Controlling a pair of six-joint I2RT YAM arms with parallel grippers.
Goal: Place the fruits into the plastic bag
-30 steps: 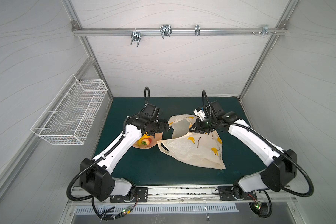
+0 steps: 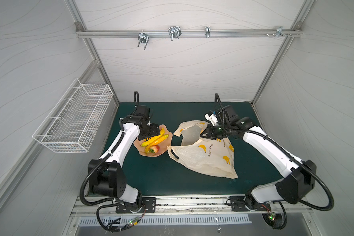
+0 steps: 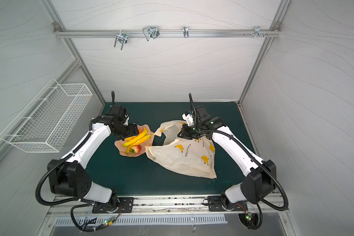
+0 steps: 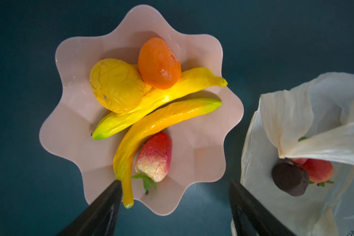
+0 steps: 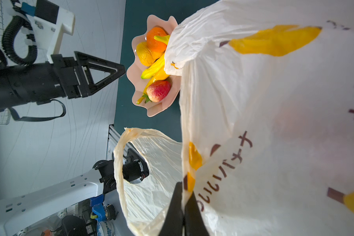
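Note:
In the left wrist view, a pink scalloped plate (image 4: 63, 129) holds an orange fruit (image 4: 159, 63), a wrinkled yellow fruit (image 4: 116, 84), two bananas and a red-and-cream fruit (image 4: 153, 157). My left gripper hovers above the plate, fingers spread, nothing between them. The plastic bag (image 2: 208, 157) lies on its side right of the plate, mouth facing left. Inside it show a dark round fruit (image 4: 290, 179) and red fruit (image 4: 318, 170). My right gripper is shut on the bag's upper rim, holding the mouth raised.
A white wire basket (image 2: 74, 118) hangs on the left wall. The dark green table (image 2: 145, 179) is clear in front of the plate and behind it. Bag film droops across part of the opening.
My left arm has moved left, away from the bag's mouth to over the plate. The right gripper and the bag have shifted very slightly.

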